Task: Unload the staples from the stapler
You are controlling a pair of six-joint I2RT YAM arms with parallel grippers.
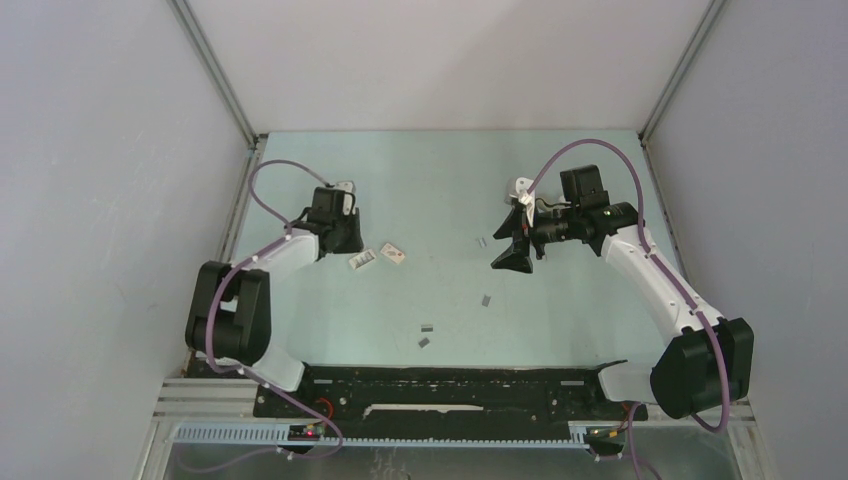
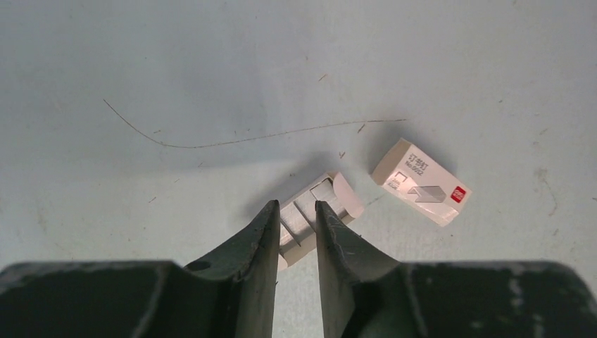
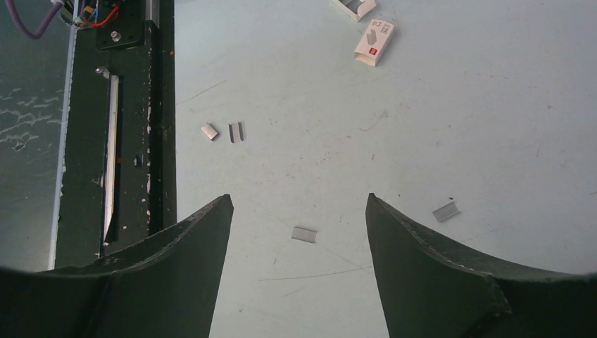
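My left gripper (image 1: 350, 240) hovers over the table's left part; in the left wrist view its fingertips (image 2: 271, 211) are close together above an open white staple tray (image 2: 313, 211) holding staple strips, with a small gap between them. A white box with a red mark (image 2: 422, 183) lies beside the tray. My right gripper stands open on the right, nothing between its fingers. Loose staple strips (image 3: 236, 132) lie on the table. I cannot make out a stapler clearly.
The pale table (image 1: 440, 180) is mostly clear. An object under or behind the right arm at the back right is largely hidden. A dark rail (image 1: 450, 385) runs along the front edge.
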